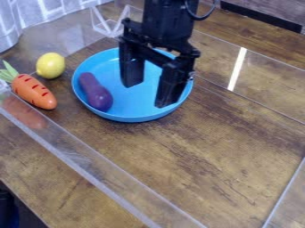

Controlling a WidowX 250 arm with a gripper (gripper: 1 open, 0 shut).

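My black gripper (155, 71) hangs open over the blue bowl (127, 109), one finger toward the left middle of the bowl and the other over its right side, nothing held between them. A purple eggplant (95, 92) lies at the left inside the bowl, just left of the gripper. The gripper hides part of the bowl's middle and back.
An orange carrot (32, 89) and a yellow lemon (50, 65) lie left of the bowl. Clear plastic walls run along the left and right. The wooden surface (202, 169) is bare at the front right.
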